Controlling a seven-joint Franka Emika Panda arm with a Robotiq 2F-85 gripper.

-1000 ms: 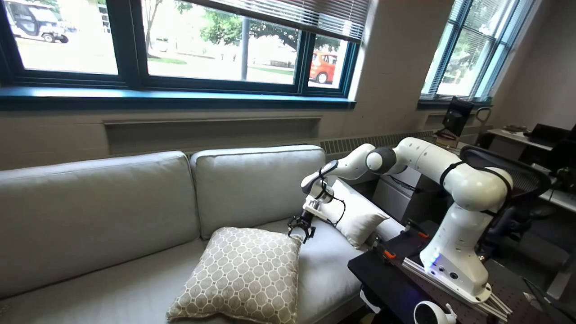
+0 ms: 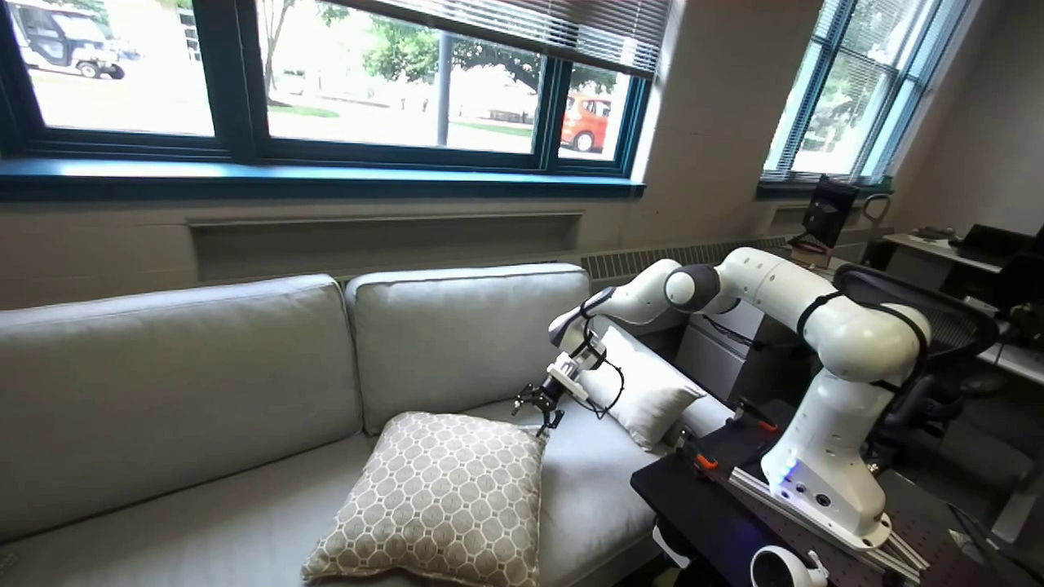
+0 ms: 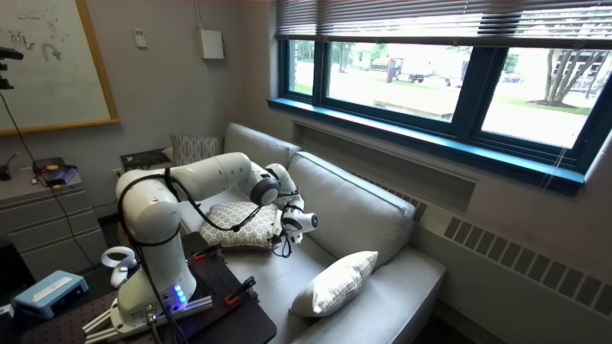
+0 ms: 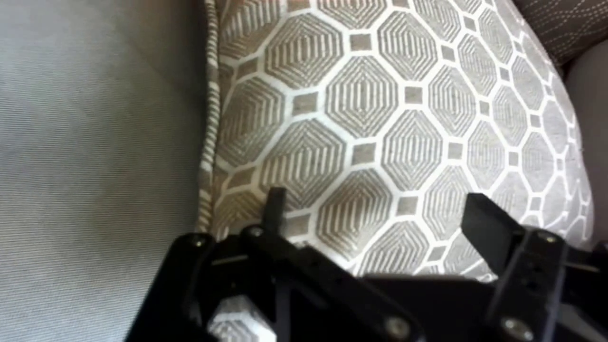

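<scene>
A beige pillow [image 2: 440,499] with a white octagon pattern lies flat on the sofa seat [image 2: 587,489]. My gripper [image 2: 528,416] is at its back right corner, fingers spread wide. In the wrist view the pillow [image 4: 365,102] fills the middle and right, its piped edge running down left of centre. There the open gripper has one finger on each side of the lower frame, with patterned fabric showing beyond the gap. Whether the fingertips touch the cloth I cannot tell. From the second exterior side, my wrist partly covers the pillow [image 3: 229,220].
A white pillow [image 3: 338,284] leans by the sofa's armrest [image 3: 396,292]. Back cushions [image 2: 470,342] stand behind the seat. The black table [image 2: 700,489] carrying my base has orange-marked clamps at its edge. To the left of the patterned pillow, the seat is clear.
In exterior view 1 my gripper has shifted slightly left, towards the patterned pillow's corner, and turned. Its fingers are spread in both frames. The pillow appears unmoved.
</scene>
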